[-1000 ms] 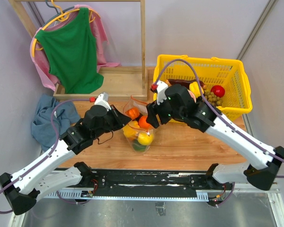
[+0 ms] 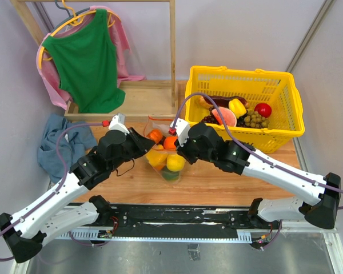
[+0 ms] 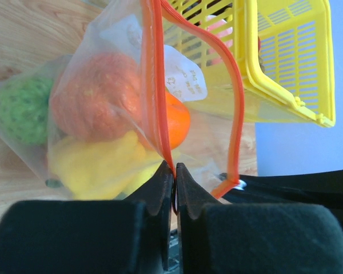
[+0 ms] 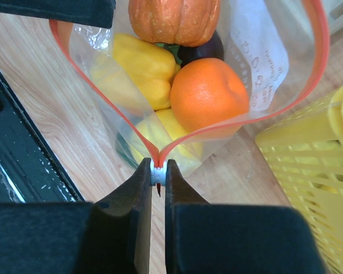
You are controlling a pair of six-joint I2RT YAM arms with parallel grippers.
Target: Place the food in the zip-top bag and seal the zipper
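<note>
The clear zip top bag point(image 2: 160, 166) with orange rims stands on the table between my arms, its mouth spread open. Inside are a pumpkin point(image 4: 174, 18), an orange point(image 4: 208, 94), a yellow pepper point(image 4: 143, 68), a dark purple item and something green at the bottom. My left gripper pinches one end of the mouth, the orange rims running between its nearly closed fingers. At the opposite end, my right gripper is shut on the small white slider point(image 4: 158, 173), where both rims meet.
A yellow basket point(image 2: 274, 137) of other food stands behind and to the right, close to my right gripper. At the back left is a wooden rack point(image 2: 143, 94) with hanging clothes; blue cloth point(image 2: 63, 142) lies at the left. The table's front middle is clear.
My right arm has come down and left from in front of the basket to the bag's right end. My left gripper has shifted only slightly.
</note>
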